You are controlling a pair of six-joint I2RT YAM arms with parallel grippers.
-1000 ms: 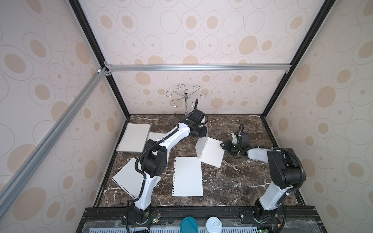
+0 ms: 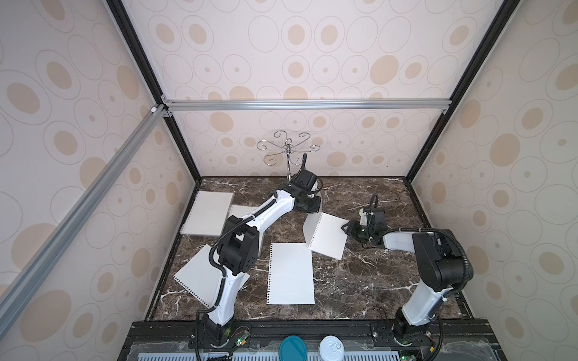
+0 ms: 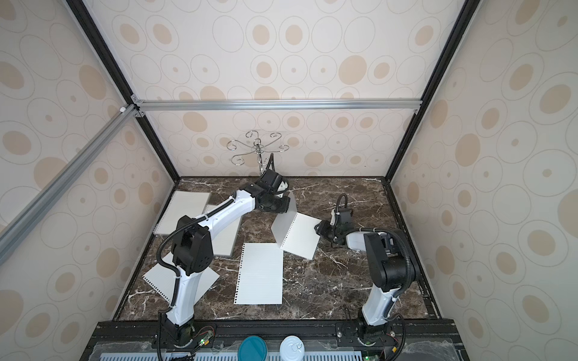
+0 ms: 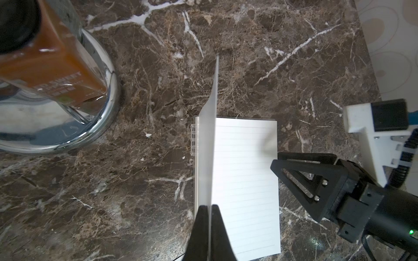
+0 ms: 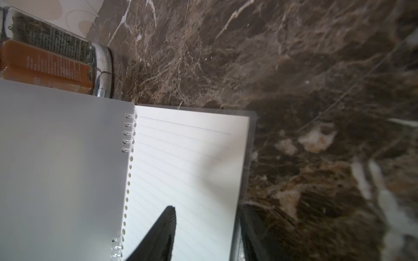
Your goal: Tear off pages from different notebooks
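Note:
A spiral notebook (image 2: pixel 328 236) lies open at the centre, its grey translucent cover (image 5: pixel 61 174) raised. My left gripper is shut on that cover, which stands edge-on above it in the left wrist view. The lined top page (image 5: pixel 182 165) lies flat, with punched holes beside the binding rings. My right gripper stands part open at the page's right edge, one finger over the paper, the other by the edge; no paper shows clearly held. A loose punched lined sheet (image 2: pixel 290 273) lies in front of the notebook.
More notebooks (image 2: pixel 204 213) and paper (image 2: pixel 198 276) lie at the left, partly under my left arm. A metal stand (image 2: pixel 289 144) is at the back, with a bottle (image 4: pixel 52 61) on its base. The table is clear at the back right.
My right gripper has shifted very slightly at the notebook's right edge. The left arm, the cover and the papers show no visible movement.

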